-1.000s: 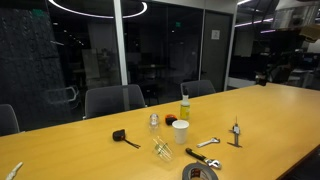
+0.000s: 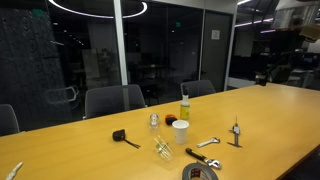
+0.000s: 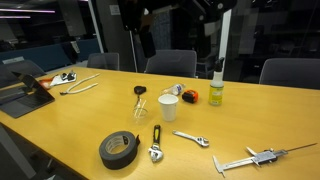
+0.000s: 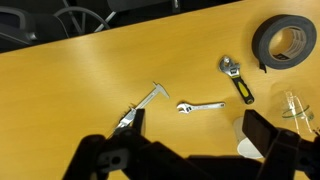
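High above the table, my gripper stands open, its two dark fingers well apart with nothing between them; in exterior view 2 it hangs at the top of the picture. Below lie a small silver wrench (image 4: 200, 106), a wrench with a black and yellow handle (image 4: 236, 78), a roll of black tape (image 4: 268, 43) and a caliper (image 4: 145, 103). A white cup (image 3: 168, 106) stands upright, partly hidden by a finger in the wrist view. Close to it is a clear container (image 3: 141, 115) with thin sticks.
A green-labelled bottle (image 3: 216, 92), a red and black tape measure (image 3: 189, 96) and a black object (image 2: 119, 135) are further back. Pliers and other tools (image 3: 80, 86) occupy the far left. Chairs (image 2: 114, 100) line the back edge. Bare tabletop (image 2: 265, 110) extends to the right.
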